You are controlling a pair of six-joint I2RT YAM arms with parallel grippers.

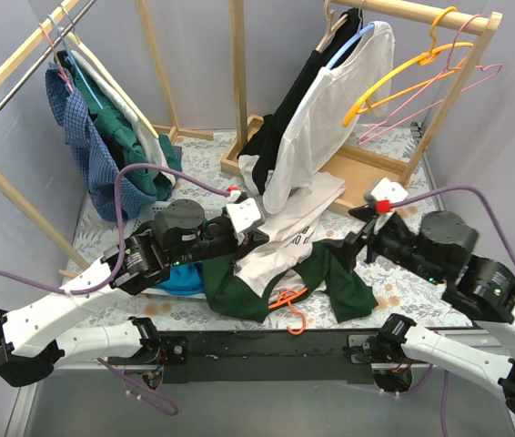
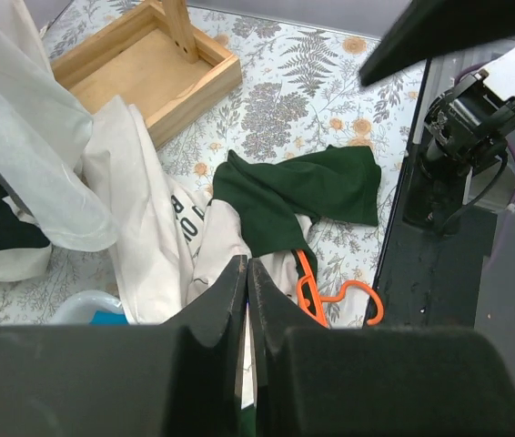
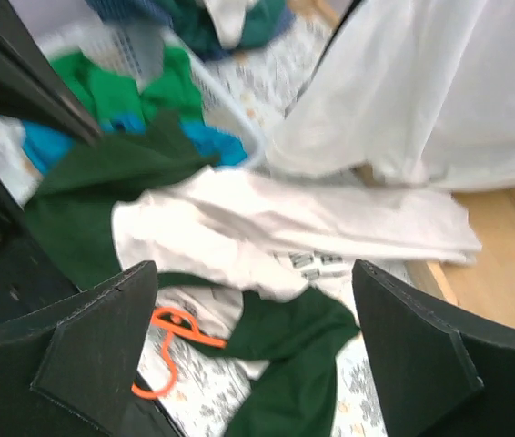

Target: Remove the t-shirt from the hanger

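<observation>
A cream t-shirt with dark green sleeves point(image 1: 280, 238) lies crumpled on the table in the top view. An orange hanger point(image 1: 295, 315) is partly under its cloth, the hook pointing to the front edge. In the left wrist view the hanger point(image 2: 309, 291) pokes out beside a green sleeve point(image 2: 335, 182). My left gripper is shut above the shirt, with nothing showing between its fingertips. My right gripper stands open over the shirt's right side, its fingers point(image 3: 103, 337) wide apart and empty. How much of the hanger is still inside the shirt is hidden.
A basket point(image 3: 230, 109) with blue and green cloth stands at the left. Behind is a wooden rack point(image 1: 412, 11) with a hanging white shirt point(image 1: 330, 100) and empty hangers. Another rack of clothes point(image 1: 103, 127) is at the back left. Bare table shows at the front right.
</observation>
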